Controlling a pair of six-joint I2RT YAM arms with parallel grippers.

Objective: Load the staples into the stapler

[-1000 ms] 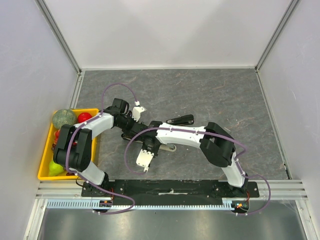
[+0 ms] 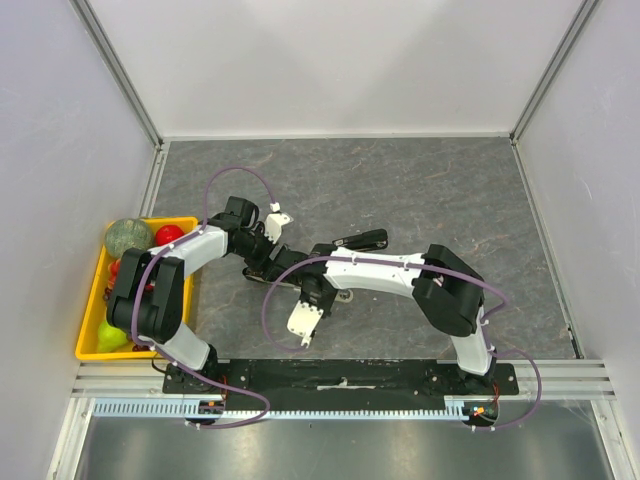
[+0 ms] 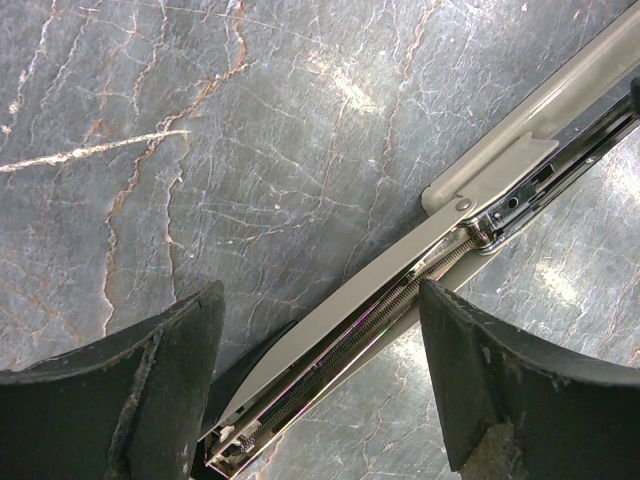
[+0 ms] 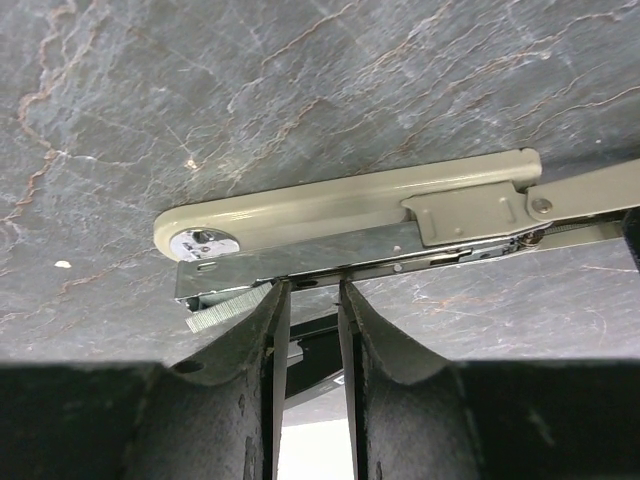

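The beige stapler lies opened out on the marble floor, its metal magazine [image 4: 380,240] and spring channel [image 3: 350,330] exposed. My left gripper stands open over the channel, fingers either side of it. My right gripper is beside a strip of staples [image 4: 225,312], which sits slanted at the lower edge of the magazine, near the end with the round anvil plate [image 4: 205,243]. Whether the strip touches the inside of the magazine I cannot tell. In the top view both grippers partly hide the stapler.
A black stapler-like object [image 2: 360,240] lies behind my right arm. A yellow bin [image 2: 88,340] of fruit stands at the left. The back and right edges of the floor are clear.
Over the last second my right arm has shifted a little rightward and toward the front in the top view. My left arm looks unchanged.
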